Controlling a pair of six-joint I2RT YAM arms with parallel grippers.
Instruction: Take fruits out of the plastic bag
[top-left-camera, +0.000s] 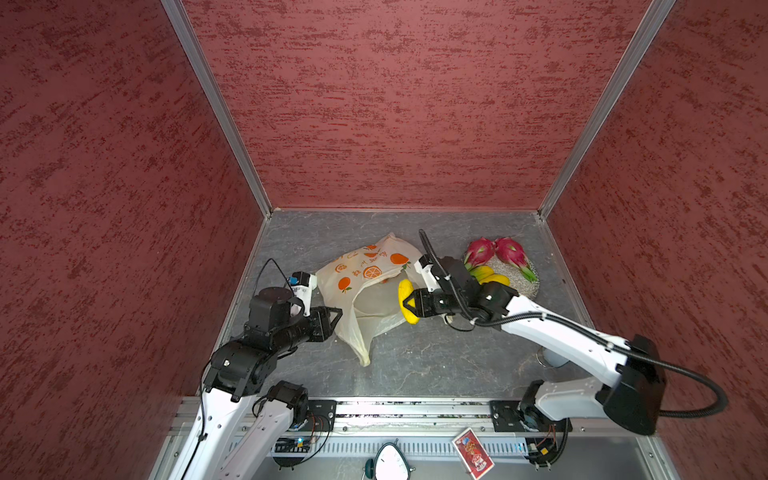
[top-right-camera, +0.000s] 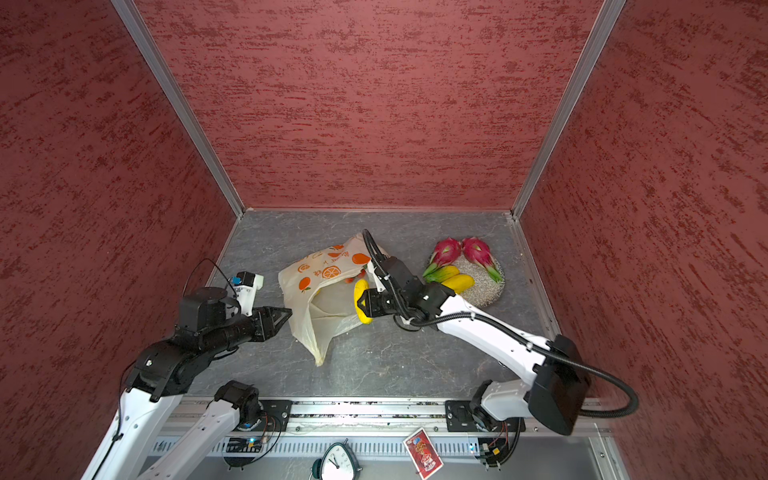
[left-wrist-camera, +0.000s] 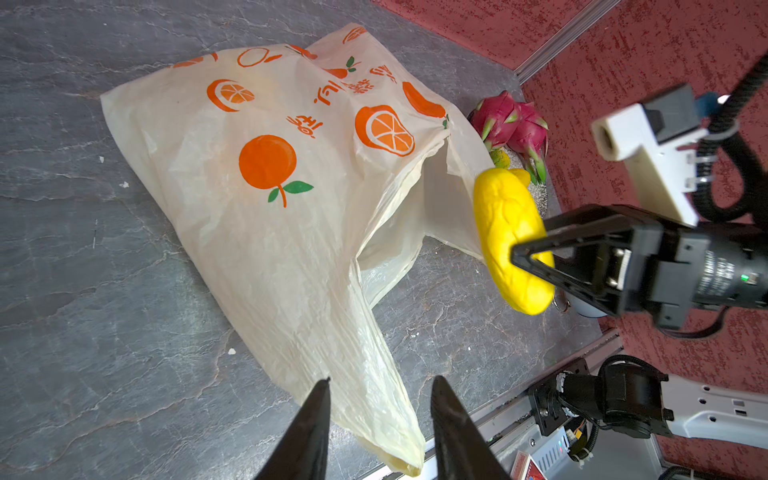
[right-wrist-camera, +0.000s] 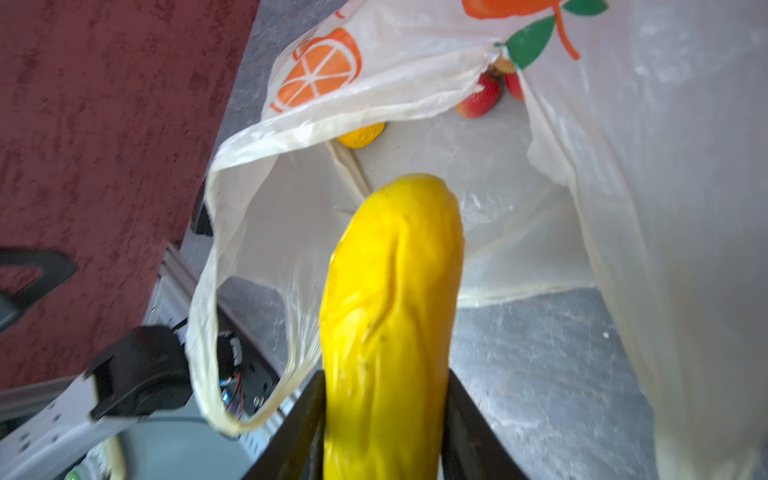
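A cream plastic bag (top-left-camera: 356, 308) with orange fruit prints lies open in the middle of the table. My right gripper (top-left-camera: 413, 302) is shut on a yellow, long fruit (right-wrist-camera: 388, 312), holding it upright just outside the bag's mouth. Inside the bag, the right wrist view shows red fruit (right-wrist-camera: 480, 96) and a yellow one (right-wrist-camera: 360, 136). My left gripper (top-left-camera: 329, 321) hangs at the bag's left side, open, with nothing between its fingers.
A round speckled mat or dish (top-right-camera: 480, 292) at the back right holds two dragon fruits (top-right-camera: 482, 256) and yellow fruits (top-right-camera: 456, 282). Bare table lies front centre and at the back. Red walls enclose three sides.
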